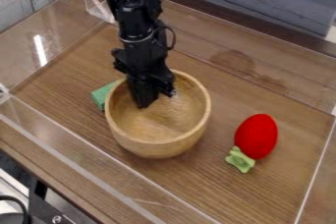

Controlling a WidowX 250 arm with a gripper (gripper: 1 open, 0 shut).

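Observation:
My black gripper [149,88] reaches down from the top of the camera view to the upper left rim of a large tan wooden bowl [157,130]. The fingertips are at or just inside that rim; whether anything is between them is hard to see. A green object [102,96] lies partly hidden behind the bowl's left side. A red oval object [256,136] rests to the right of the bowl, with a small light green piece [239,160] at its lower end.
The wooden table [262,81] has free room at the back right and at the left. Pale raised edges or walls border it at the back and left. A clear item [97,4] sits at the back left.

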